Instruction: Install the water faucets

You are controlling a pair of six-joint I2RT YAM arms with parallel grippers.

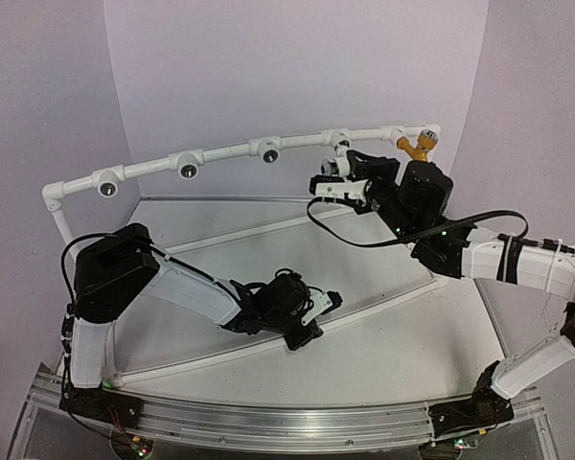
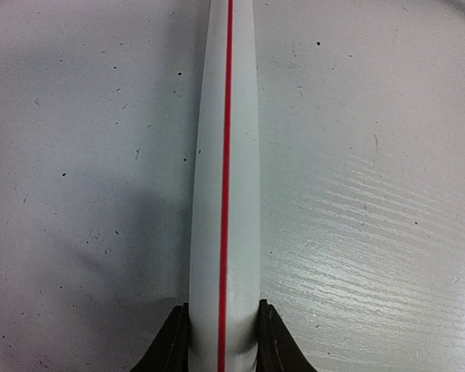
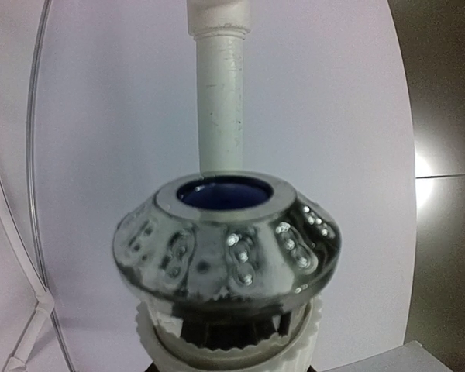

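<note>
My right gripper (image 1: pixel 350 172) is shut on a faucet with a white body and chrome ring (image 3: pixel 229 256), held just below the fourth socket (image 1: pixel 341 139) of the white pipe rail. The ring and its dark blue insert fill the lower middle of the right wrist view; the fingers are mostly hidden. My left gripper is shut on a white bottom pipe (image 2: pixel 240 194) with a red stripe, low in the middle of the frame. A yellow faucet (image 1: pixel 420 149) sits at the rail's right end.
Three other sockets (image 1: pixel 187 165) with dark openings line the rail to the left. A white pipe frame lies on the board (image 1: pixel 441 345), whose front right is clear. A metal edge runs along the front.
</note>
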